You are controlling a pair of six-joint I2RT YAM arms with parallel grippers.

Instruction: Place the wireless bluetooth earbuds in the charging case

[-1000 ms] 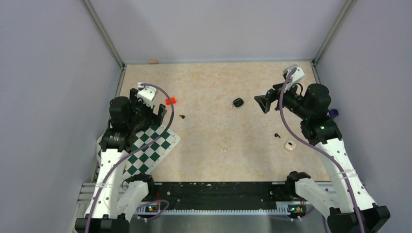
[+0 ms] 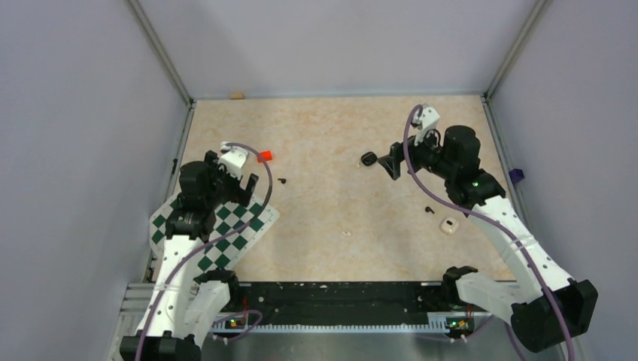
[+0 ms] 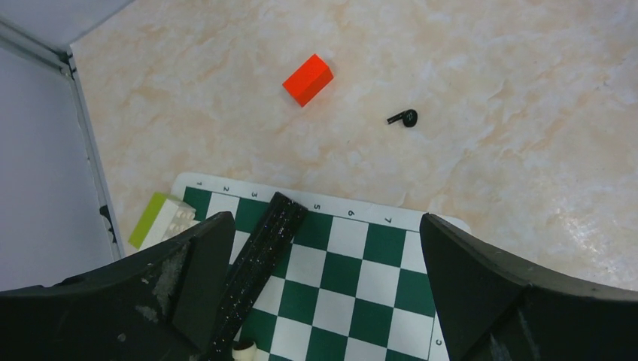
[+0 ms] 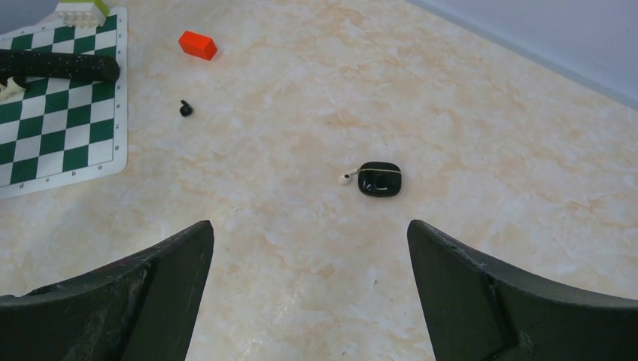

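Observation:
On the table lie a black case (image 2: 368,159) with a white earbud (image 4: 347,178) just left of it, a black earbud (image 3: 409,117) near the checkerboard, another small black earbud (image 2: 429,210) at right, a pale case (image 2: 449,226) beside it and a small white piece (image 2: 346,233) near the middle front. My left gripper is open above the checkerboard, nothing between its fingers. My right gripper is open over the table, short of the black case in its wrist view, also empty.
A checkerboard (image 3: 376,247) holds a black bar (image 3: 263,256); a green-and-white block (image 3: 158,219) is at its edge. A red block (image 3: 307,79) lies behind. Walls bound the sides and back. The middle of the table is largely clear.
My right arm has swung leftward toward the black case. My left gripper has moved slightly toward the front of the table. The objects on the table look unchanged.

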